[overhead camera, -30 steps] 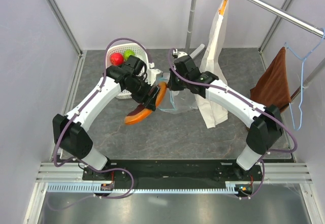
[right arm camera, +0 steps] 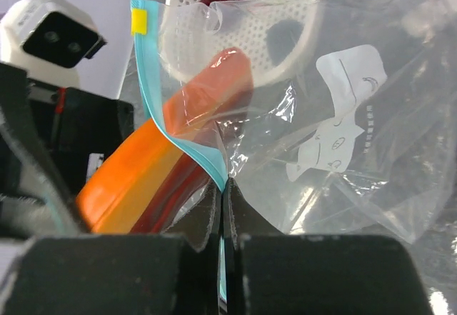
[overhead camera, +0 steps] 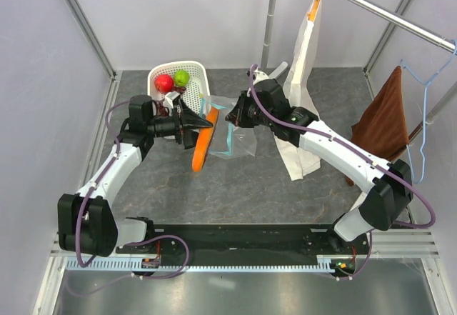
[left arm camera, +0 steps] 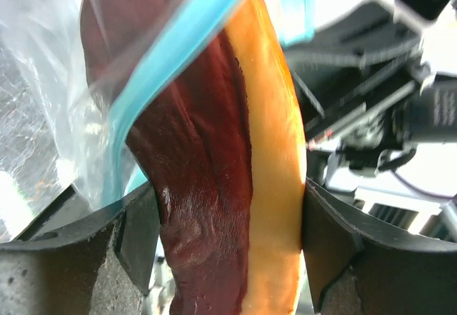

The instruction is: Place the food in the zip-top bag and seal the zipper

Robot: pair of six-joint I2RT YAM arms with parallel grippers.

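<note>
My left gripper (overhead camera: pixel 198 126) is shut on a long orange food piece (overhead camera: pixel 202 147), which shows a dark red inside in the left wrist view, held between the fingers. In the right wrist view the food's upper end (right arm camera: pixel 207 86) is at the bag's mouth, behind or inside the clear plastic. My right gripper is shut on the light-blue zipper edge of the zip top bag (right arm camera: pixel 343 186).
A white basket (overhead camera: pixel 194 97) with red and green food and dark red round fruit stands at the back left. Hanging cloths (overhead camera: pixel 303 58) and a blue hanger are at the right. The front middle of the table is clear.
My left gripper has moved left, with the orange food turning more upright. The right arm and the bag have shifted slightly left as well.
</note>
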